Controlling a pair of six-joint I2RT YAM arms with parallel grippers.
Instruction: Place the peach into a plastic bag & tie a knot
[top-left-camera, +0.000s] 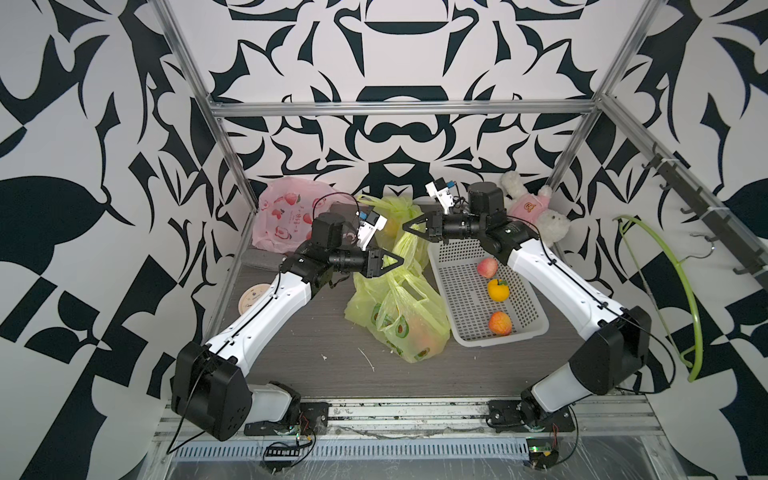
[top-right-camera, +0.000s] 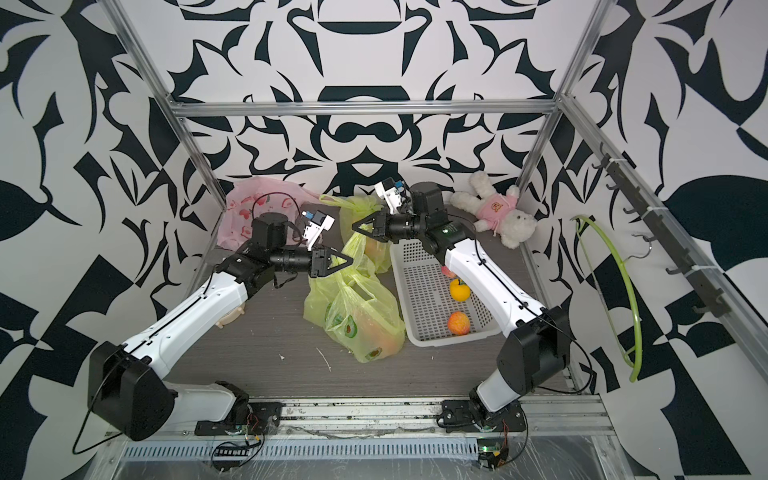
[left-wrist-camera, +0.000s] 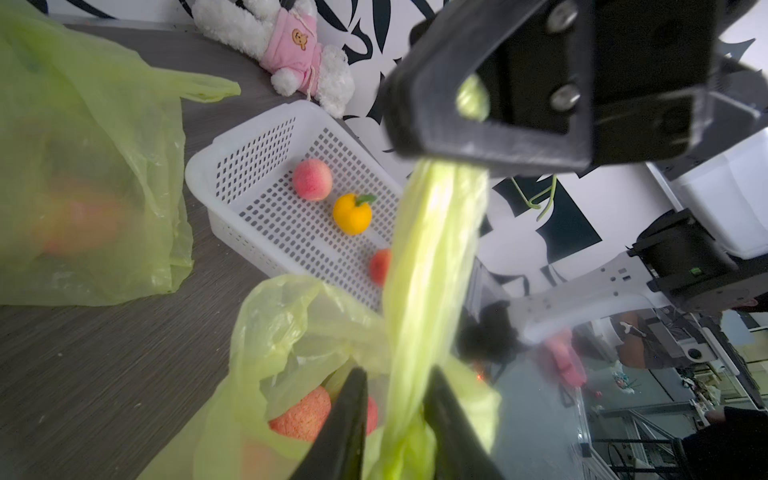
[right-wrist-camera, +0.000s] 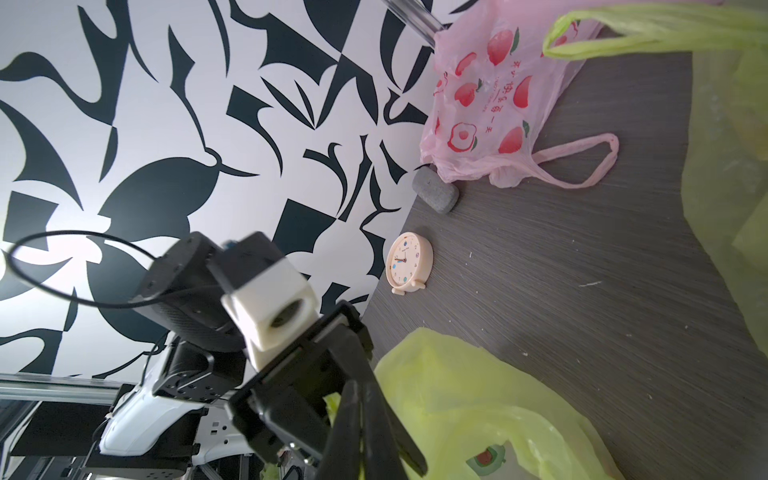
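A translucent yellow-green bag (top-left-camera: 400, 320) stands on the table with round reddish fruit (left-wrist-camera: 302, 414) visible inside. Its upper part is drawn into a twisted strand (left-wrist-camera: 428, 264). My right gripper (top-left-camera: 406, 226) is shut on the top of that strand, above and behind the left one. My left gripper (top-left-camera: 400, 260) is open lower down, its two fingers on either side of the strand in the left wrist view. No finished knot can be made out. In the right wrist view the right fingers (right-wrist-camera: 352, 428) are together and blurred.
At right, a grey-white basket (top-left-camera: 528, 328) holds a peach (top-left-camera: 500, 323), another peach (top-left-camera: 486, 267) and a yellow fruit (top-left-camera: 498, 290). A second green bag (left-wrist-camera: 88, 176), a pink bag (right-wrist-camera: 496, 96), a plush toy (top-left-camera: 532, 209) and a clock (right-wrist-camera: 408, 261) lie around.
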